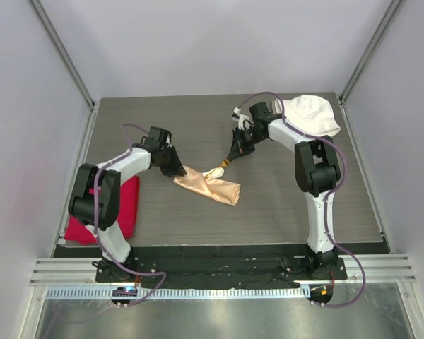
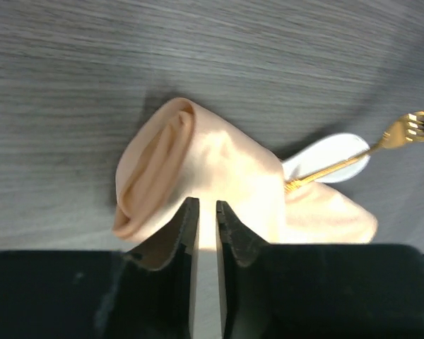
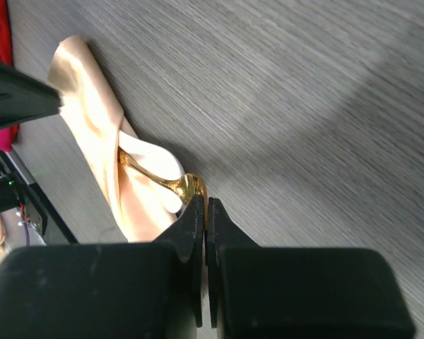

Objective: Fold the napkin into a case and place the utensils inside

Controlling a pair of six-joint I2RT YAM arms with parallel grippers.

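Note:
The folded peach napkin (image 1: 205, 185) lies slantwise in mid-table, its left end showing stacked folds in the left wrist view. From its far side juts a white rounded piece (image 2: 332, 157), with a gold fork (image 2: 339, 166) lying over it, handle end tucked at the napkin's fold. My right gripper is shut on the fork's tined end, just beyond the napkin. Over the napkin's left end, my left gripper is shut, and nothing shows gripped between its fingertips. How far the fork reaches inside the napkin is hidden.
A red cloth (image 1: 127, 208) lies at the left front, partly under the left arm. At the back right, a white cloth (image 1: 311, 113) rests behind the right arm. The table (image 1: 198, 222) is bare in front of the napkin.

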